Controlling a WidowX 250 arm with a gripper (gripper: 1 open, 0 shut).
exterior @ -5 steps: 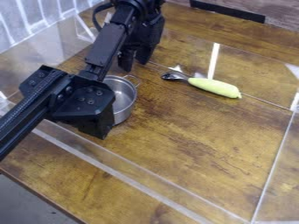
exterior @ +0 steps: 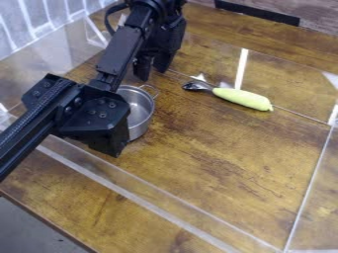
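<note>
The black robot arm reaches in from the left. Its elbow joint is in front of a steel bowl (exterior: 137, 107), covering much of it. The fingertips are hidden, so their state and anything between them cannot be seen. A pale yellow-green object (exterior: 243, 98), shaped like a corn cob, lies on the wooden table (exterior: 224, 178) to the right of the bowl, beside a small dark spoon-like item (exterior: 199, 86).
Clear tape strips cross the table, with a white strip (exterior: 240, 67) behind the yellow-green object. The right and front of the table are clear. A white slatted object (exterior: 27, 30) stands at the back left.
</note>
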